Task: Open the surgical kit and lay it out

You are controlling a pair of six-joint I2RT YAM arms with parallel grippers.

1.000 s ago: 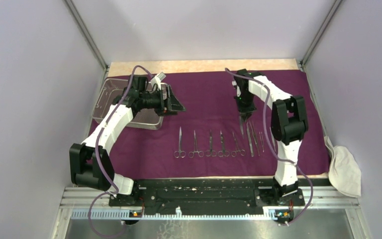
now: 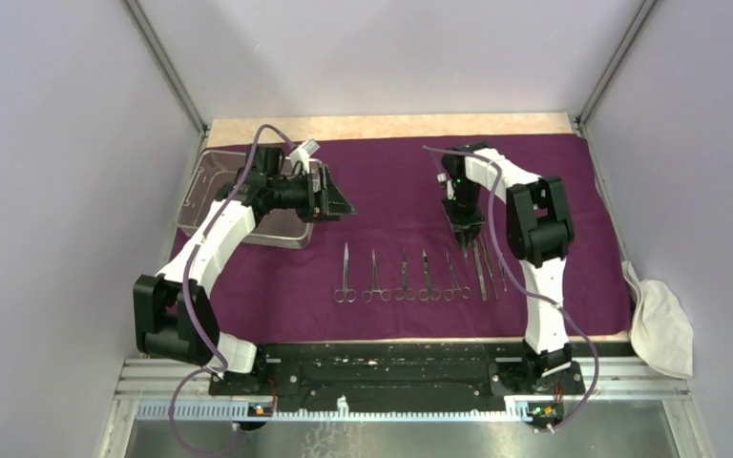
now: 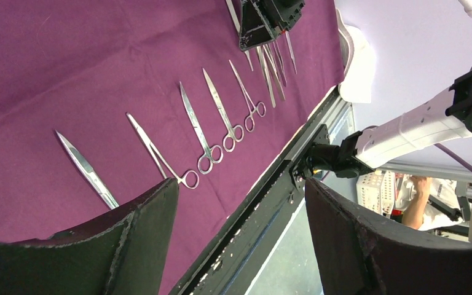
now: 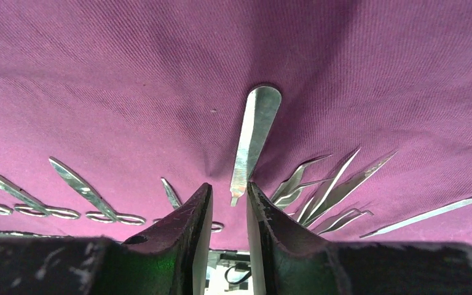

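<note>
My right gripper is low over a steel scalpel handle, its part-open fingertips around the narrow lower end; whether they touch it is unclear. Several tweezers and slim tools lie just beside it. A row of scissors and clamps lies along the front of the purple cloth, also in the left wrist view. My left gripper hangs at the right side of the metal tray, fingers apart, nothing between them in its wrist view.
The cloth's middle is bare behind the scissors row. A white folded cloth lies off the front right edge. The table's front rail borders the cloth. Walls stand at back and sides.
My right arm has shifted slightly left and toward the front, onto the scalpel handle's position. The left arm has not moved.
</note>
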